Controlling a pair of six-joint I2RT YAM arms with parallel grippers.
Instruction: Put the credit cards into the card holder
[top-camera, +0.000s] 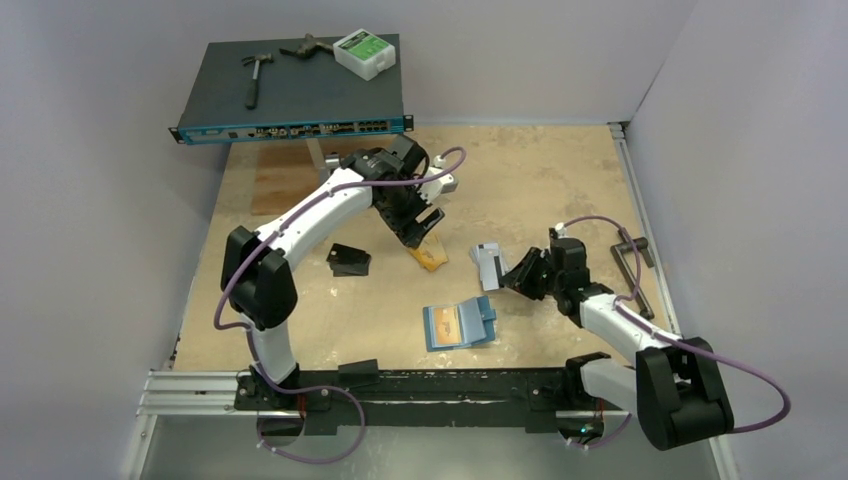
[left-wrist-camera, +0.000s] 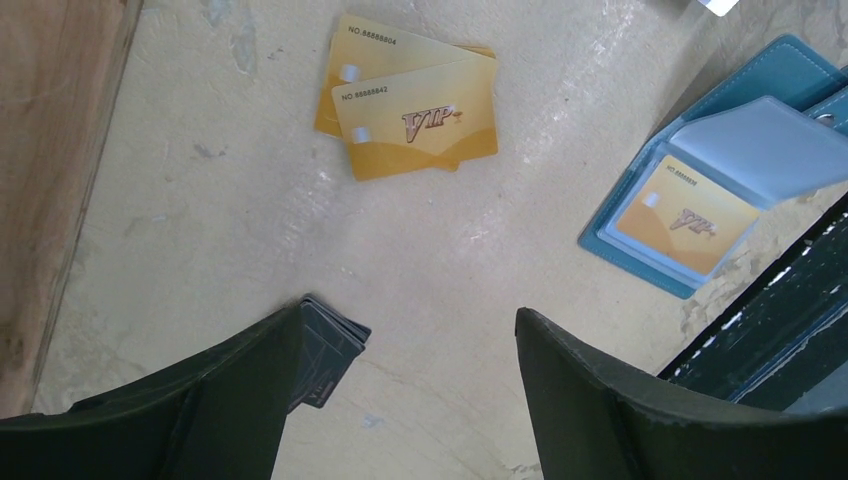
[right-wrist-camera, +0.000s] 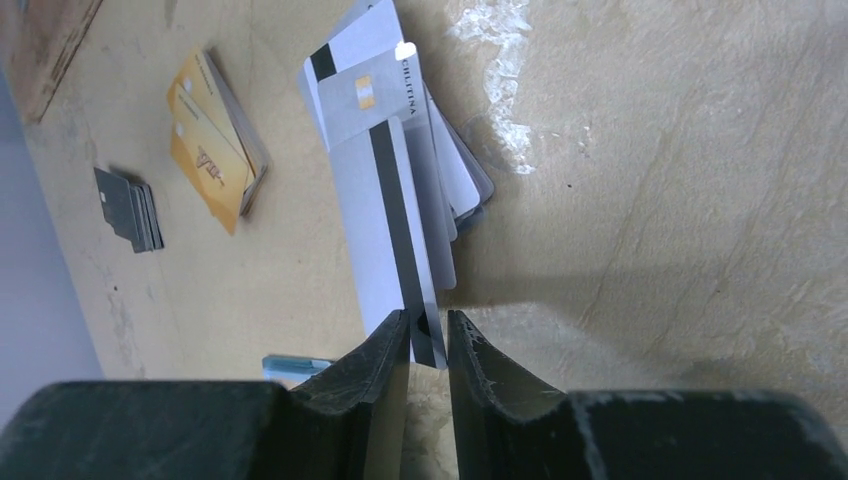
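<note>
White-grey credit cards (right-wrist-camera: 380, 190) lie in a fanned stack in the right wrist view. The near end of the top card, with a black stripe, reaches between the fingertips of my right gripper. These stand only a narrow gap apart; a firm hold cannot be told. My left gripper is open and empty, above the table. Beyond it are gold VIP cards (left-wrist-camera: 420, 118), and black cards (left-wrist-camera: 318, 360) lie partly behind its left finger. The blue card holder (top-camera: 460, 324) is spread open near the front edge, a gold card in its left side.
A wooden board (top-camera: 285, 175) and a shelf-like dark unit (top-camera: 300, 85) with tools on top occupy the back left. A grey metal tool (top-camera: 632, 270) lies at the right edge. The back right of the table is clear.
</note>
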